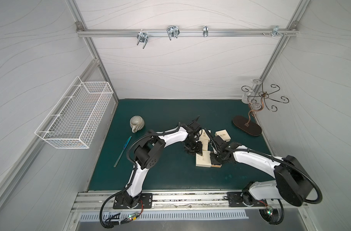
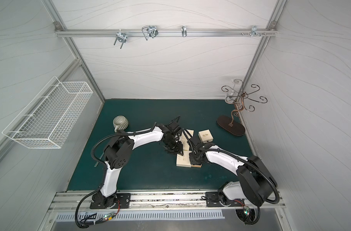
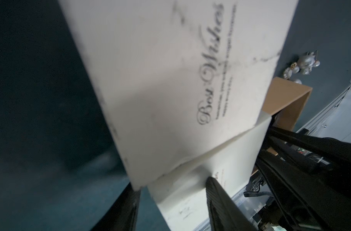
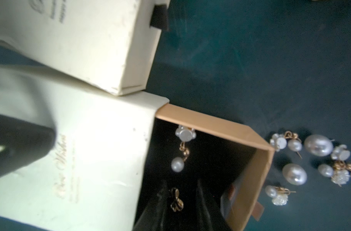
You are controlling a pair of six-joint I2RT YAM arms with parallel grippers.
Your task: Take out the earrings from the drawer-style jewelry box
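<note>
My left gripper is shut on the lower cream jewelry box (image 3: 237, 154), beside another box (image 3: 163, 77). In the right wrist view, the drawer (image 4: 252, 177) is pulled out from the box (image 4: 86, 161) marked "Best Wishes". A pearl earring (image 4: 177, 164) and a gold piece (image 4: 177, 200) lie inside. My right gripper hangs over the drawer, fingertips apart, the gold piece visible between them. Several pearl earrings (image 4: 317, 145) lie on the mat outside the drawer.
Another small box (image 1: 222, 134) stands behind. An oval-based metal stand (image 1: 246, 125) is at back right, a mug (image 1: 136, 124) and blue stick (image 1: 122, 151) at left. A wire basket (image 1: 75, 115) hangs on the left. The mat's centre back is clear.
</note>
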